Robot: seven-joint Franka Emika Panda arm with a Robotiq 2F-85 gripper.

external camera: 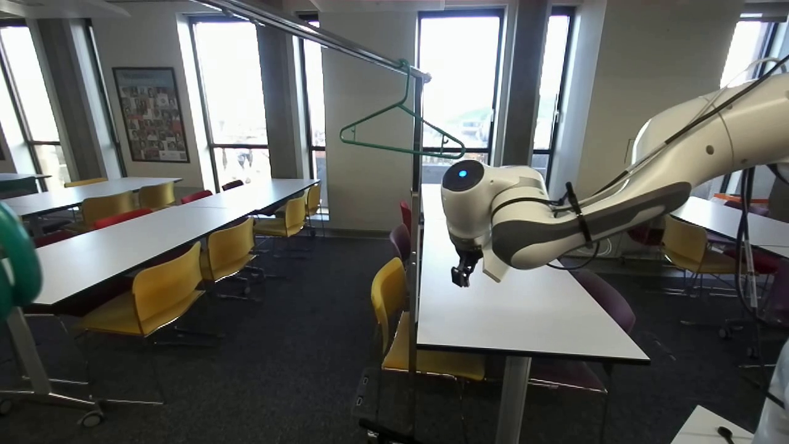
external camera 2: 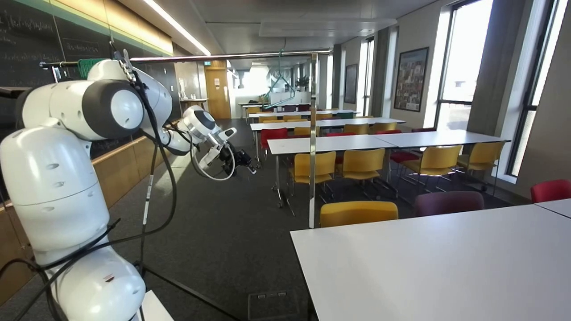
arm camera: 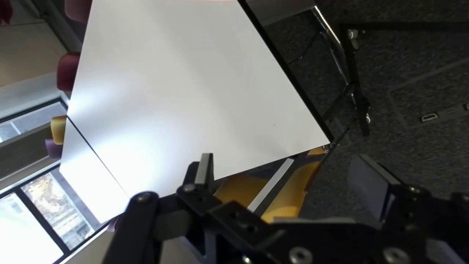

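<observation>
A green clothes hanger (external camera: pixel 403 148) hangs by its hook near the end of a metal rail (external camera: pixel 347 48). In exterior view 2 the same hanger (external camera 2: pixel 281 93) shows thin and pale under the rail (external camera 2: pixel 225 56). My gripper (external camera: pixel 462 277) points downward, lower than the hanger and apart from it. In the wrist view the gripper's fingers (arm camera: pixel 204 169) stand wide apart, with nothing held between them; table, chair and floor show beyond. The hanger is out of the wrist view.
The rail's upright post (external camera: pixel 415 222) stands close to the gripper. A white table (external camera: pixel 510 318) lies beneath the arm, with a yellow chair (external camera: pixel 389 296) at its side. More green hangers (external camera 2: pixel 92 67) are bunched at the rail's other end. Open floor (external camera: pixel 281 333) lies left of the post.
</observation>
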